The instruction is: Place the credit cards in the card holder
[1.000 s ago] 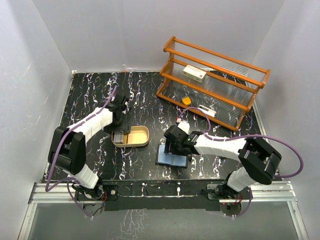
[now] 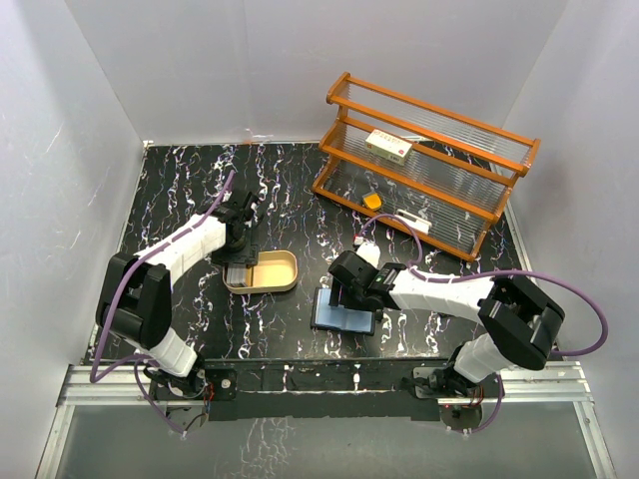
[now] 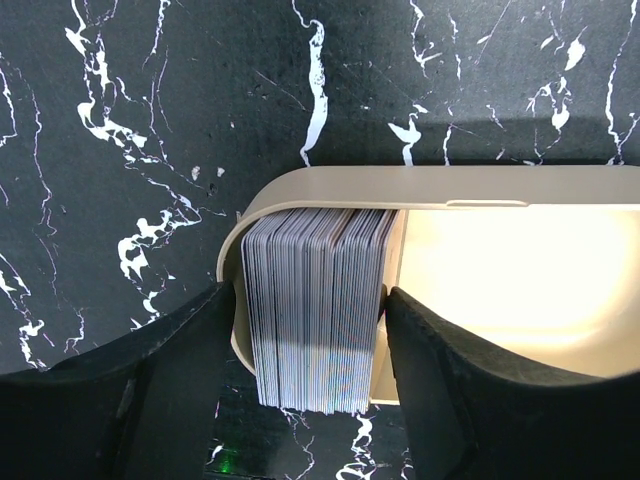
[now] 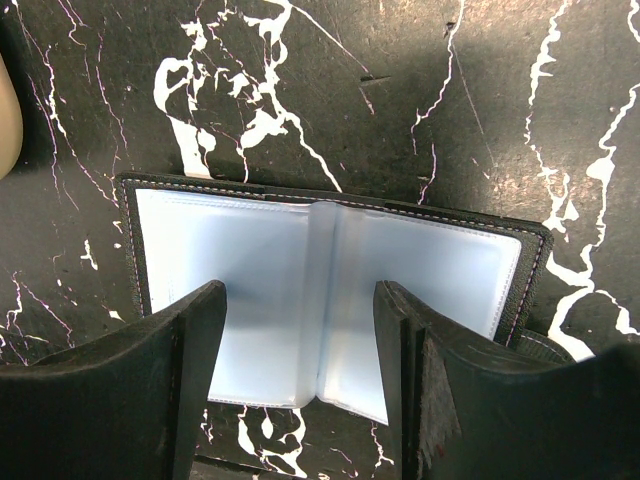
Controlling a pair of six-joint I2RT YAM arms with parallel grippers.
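A beige tray [image 3: 520,185] lies left of centre in the top view, a dense stack of cards [image 3: 312,300] standing on edge in its left end. My left gripper is over that end, part open, its fingertips at either side of the stack. An open card holder [image 4: 230,300], with clear pale sleeves and a dark stitched edge, lies at front centre. My right gripper is open above it, one finger over each half. Neither of the open sleeves holds a card.
A wooden rack [image 2: 419,178] with a white box [image 2: 388,148] and a small yellow object [image 2: 371,200] stands at the back right. The dark marbled table [image 2: 175,170] is clear at the back left.
Both arms look almost still in the top view; at most the left gripper has shifted very slightly at the card stack.
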